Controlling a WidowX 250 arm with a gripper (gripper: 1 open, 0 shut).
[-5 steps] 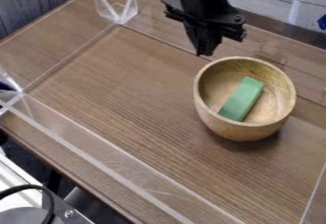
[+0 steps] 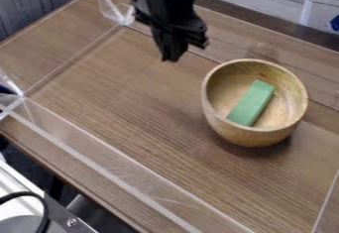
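Note:
My gripper [image 2: 171, 49] hangs over the back middle of the wooden table [image 2: 106, 98], left of and behind a tan bowl [image 2: 225, 135]. It appears shut, with nothing visible between its dark fingers, though they are somewhat blurred. A green block [image 2: 252, 102] lies inside the bowl, roughly in its middle.
Clear plastic edging runs along the table's left side and stands at the back left. Black cables and pale hardware sit beyond the lower left edge. The middle and front of the table are bare.
My gripper has moved left, away from the bowl. The bowl and green block have not moved.

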